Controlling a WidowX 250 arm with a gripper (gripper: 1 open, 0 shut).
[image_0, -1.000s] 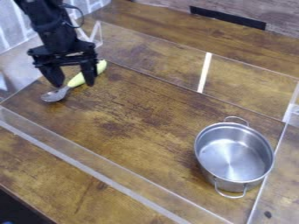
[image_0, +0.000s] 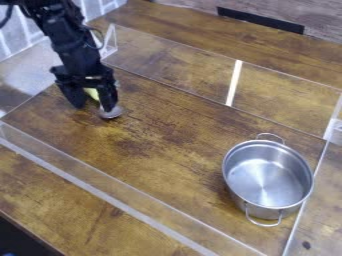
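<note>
My black gripper (image_0: 90, 98) is low over the table at the left, its fingers open around or just over the pale yellow, elongated handle of a spoon. The spoon's silver bowl lies right under the tip of the right finger, partly hidden by it. Whether the fingers touch the spoon cannot be told.
A steel pot (image_0: 267, 177) with two handles stands at the right. Clear strips border the wooden table (image_0: 174, 160), whose middle is free. A white structure is at the back left.
The gripper has moved right and down onto the spoon with the yellow handle and silver bowl. The silver bowl now appears further right than before. The pot is unmoved.
</note>
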